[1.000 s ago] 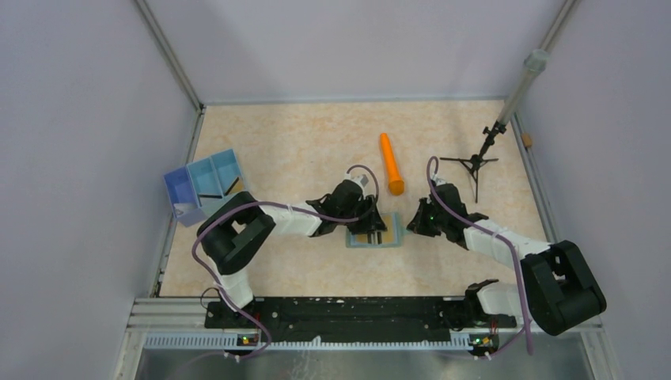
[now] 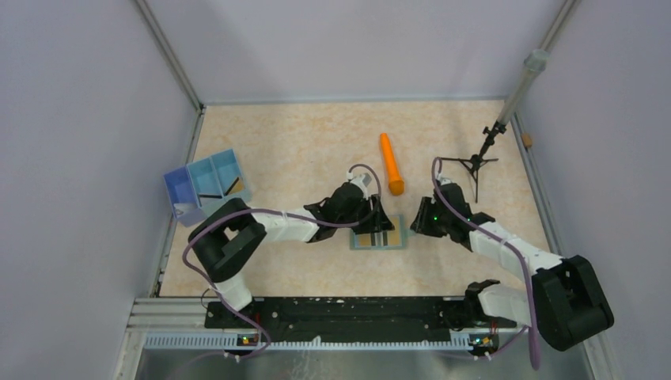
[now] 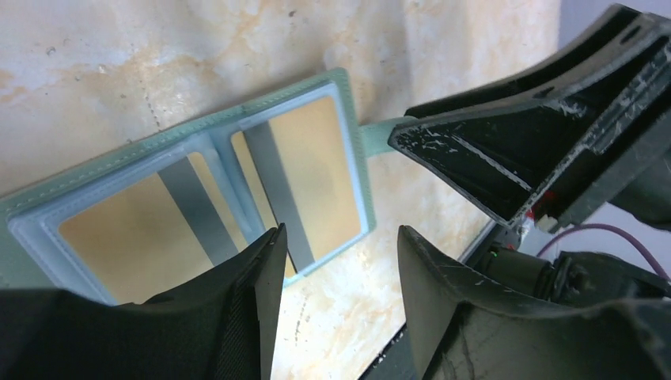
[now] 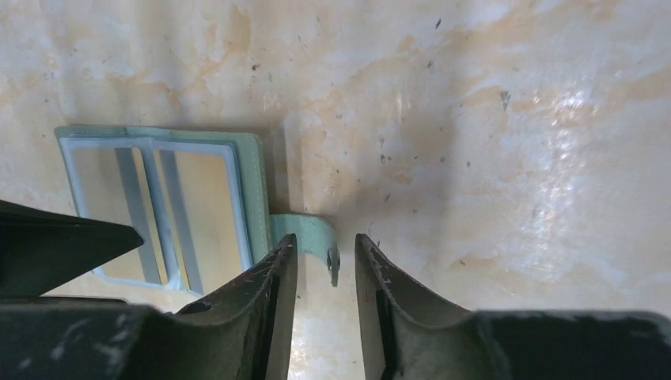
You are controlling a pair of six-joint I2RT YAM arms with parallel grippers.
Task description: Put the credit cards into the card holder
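Note:
The green card holder (image 2: 378, 248) lies open on the table at centre. In the left wrist view, one tan card (image 3: 324, 170) with a grey stripe sits flat inside the right clear pocket. A second tan card (image 3: 130, 233) fills the left pocket. Over the holder, my left gripper is open, its fingers apart with no card gripped. The right gripper is open too, at the holder's right side. Its fingers stand either side of the end of the green strap (image 4: 297, 227), with a gap between them.
A blue divided tray (image 2: 190, 186) with a tan card (image 2: 237, 186) in it stands at the left. An orange cylinder (image 2: 390, 162) lies behind the holder, and a black tripod (image 2: 475, 162) stands at the right rear. Table in front of the holder is clear.
The left gripper has backed slightly away from the holder. The right card's pocket now lies flatter.

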